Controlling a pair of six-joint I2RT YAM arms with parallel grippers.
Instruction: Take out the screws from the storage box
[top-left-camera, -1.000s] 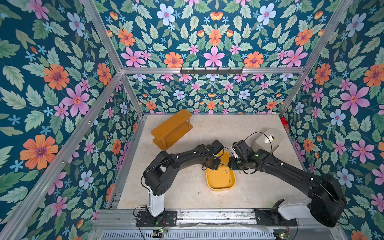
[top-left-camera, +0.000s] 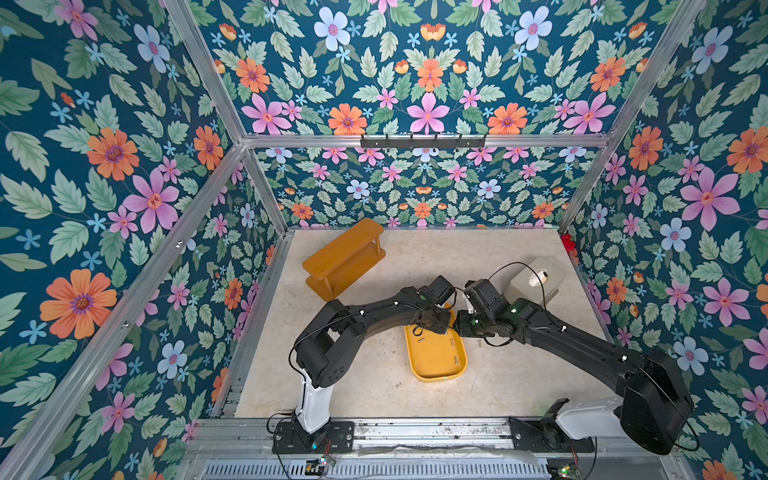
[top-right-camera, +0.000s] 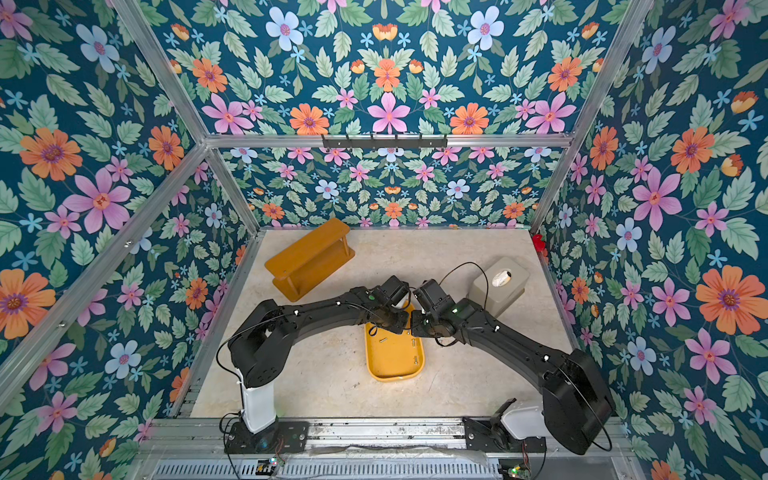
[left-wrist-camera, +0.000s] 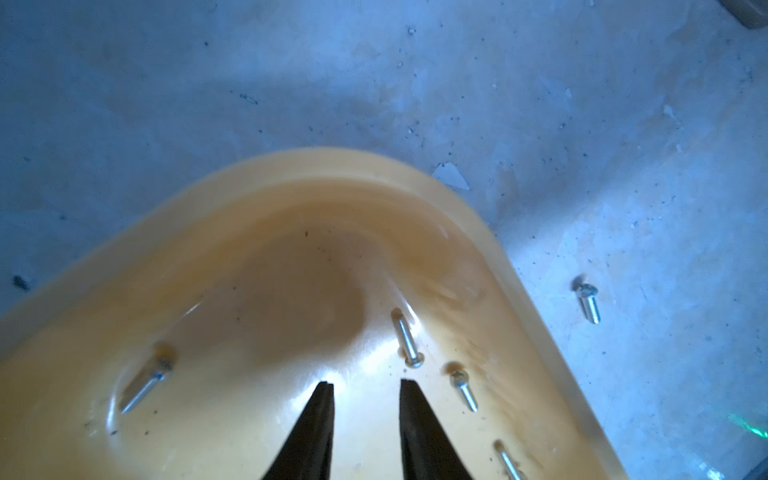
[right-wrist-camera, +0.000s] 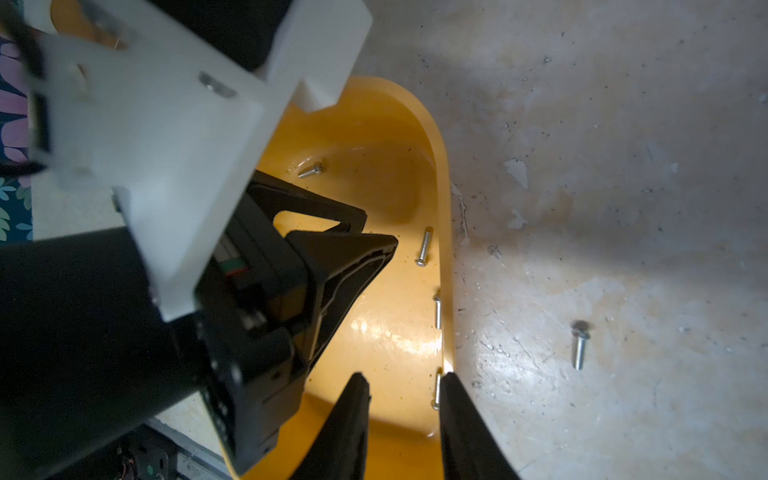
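Note:
Several small silver screws lie inside the yellow storage box (top-left-camera: 437, 377). In the right wrist view, one screw (right-wrist-camera: 311, 169) rests near the box's far end, and others lie along its right wall. A loose screw (left-wrist-camera: 588, 301) sits on the table to the right of the box. My left gripper is over the inside of the box, open and empty, its tips near two screws by the wall. My right gripper stands open above the box's right wall, with a screw (right-wrist-camera: 437, 389) visible between its fingers, not gripped.
A brown wooden shelf (top-left-camera: 344, 260) lies at the back left. At the back right is a grey box (top-left-camera: 533, 281) with a white item on it. Both arms are close together over the yellow box; the table's front is clear.
The yellow box has shifted slightly left over the last second. My left gripper has moved a little right and towards the back over the box. The right arm looks still.

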